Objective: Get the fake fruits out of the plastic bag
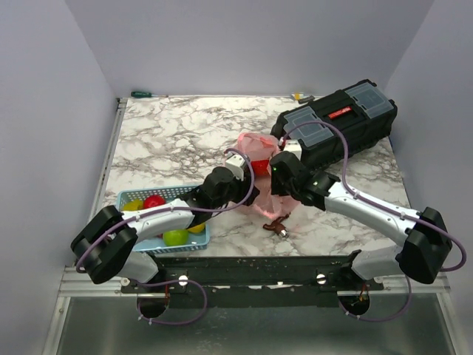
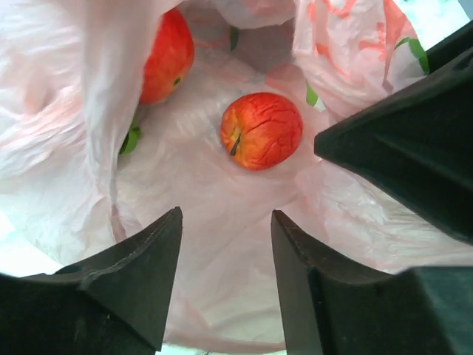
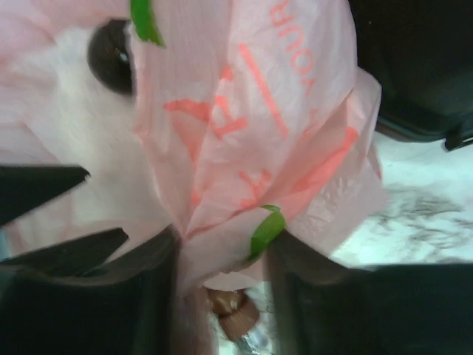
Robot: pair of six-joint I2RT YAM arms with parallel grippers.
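The pink plastic bag (image 1: 262,144) lies open between my grippers. In the left wrist view a red apple (image 2: 261,131) rests inside it, with another red fruit (image 2: 164,59) at upper left. My left gripper stands open over the bag's inside, nothing between its fingers. My right gripper is at the bag's printed edge (image 3: 251,140), with crumpled plastic between its blurred fingers; how tightly they close is unclear. A dark round fruit (image 3: 109,59) shows beyond the plastic.
A blue basket (image 1: 177,248) of fruits stands at left. A black toolbox (image 1: 332,126) sits at back right. A brown-handled tool (image 1: 276,228) lies at the front. The table's back left is clear but for a green-handled screwdriver at the edge.
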